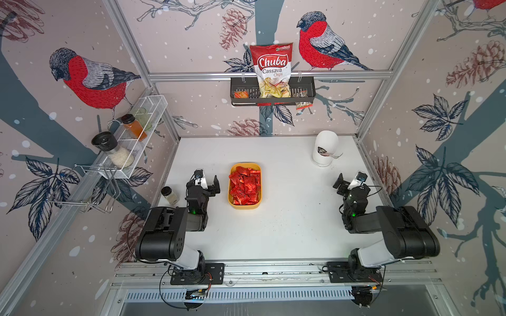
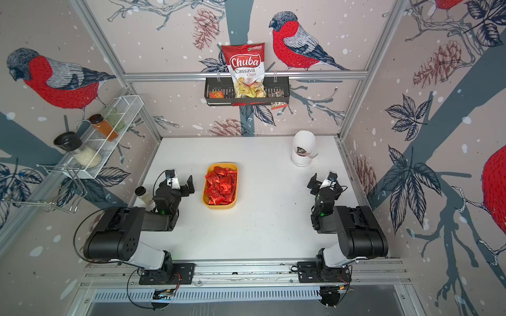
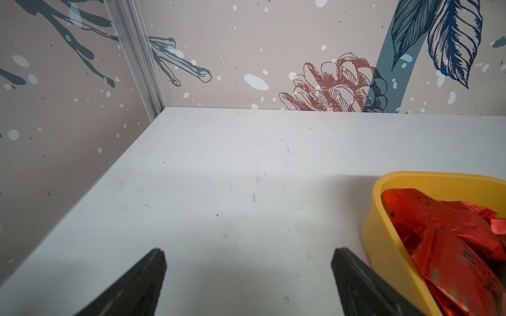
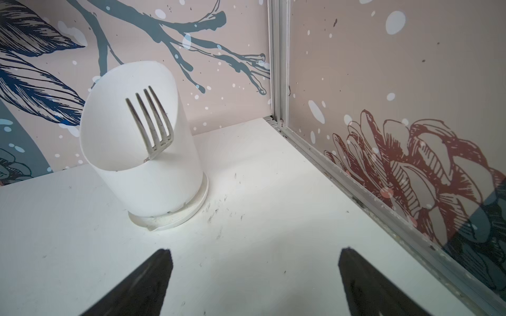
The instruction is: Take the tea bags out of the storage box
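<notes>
A yellow storage box [image 1: 230,201] holds a pile of red foil tea bags [image 1: 244,184] on the white table, left of centre; in the left wrist view its yellow wall [image 3: 384,247] and red packets [image 3: 448,237] fill the lower right. Just left of the box, my left gripper [image 1: 205,181] stands open and empty, its fingers framing bare table in the left wrist view. My right gripper [image 1: 348,181] is open and empty at the table's right side, facing a white utensil holder [image 4: 152,189] with a fork.
A dark wall basket [image 1: 245,100] holds a chips bag and small packets. A wire shelf [image 1: 131,158] with jars hangs at left. A small jar [image 1: 169,196] stands left of my left arm. The table's centre right is clear.
</notes>
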